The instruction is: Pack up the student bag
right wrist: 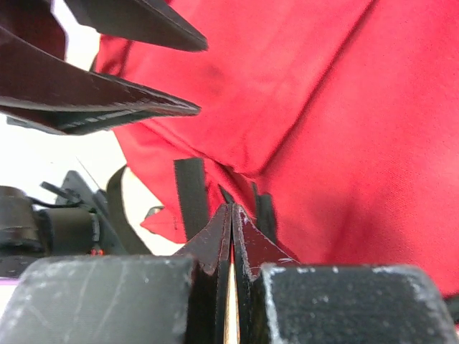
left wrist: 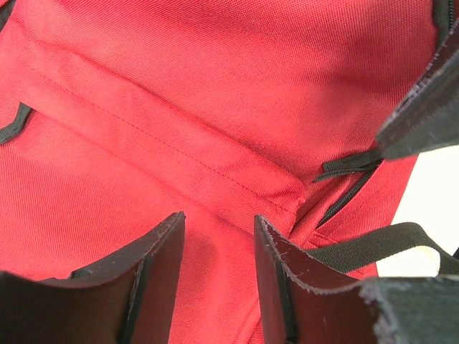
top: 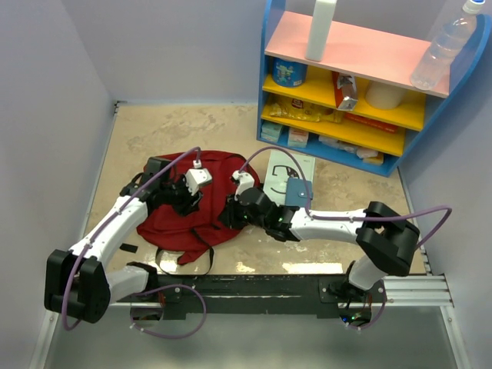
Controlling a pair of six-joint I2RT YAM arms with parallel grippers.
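Note:
The red bag (top: 177, 234) lies flat on the table beneath both grippers, with black straps and zip pulls. My left gripper stands open over the bag's fabric (left wrist: 143, 172), nothing between its fingers. My right gripper is over the right part of the bag, its fingertips close together beside black strap pieces (right wrist: 190, 193); whether it holds anything I cannot tell. In the right wrist view the left gripper's dark fingers reach in from the upper left.
A blue-sided shelf unit (top: 263, 69) with several packs and bottles stands at the back right. A pale board (top: 277, 173) and a blue item (top: 299, 192) lie right of the bag. The back-left table is clear.

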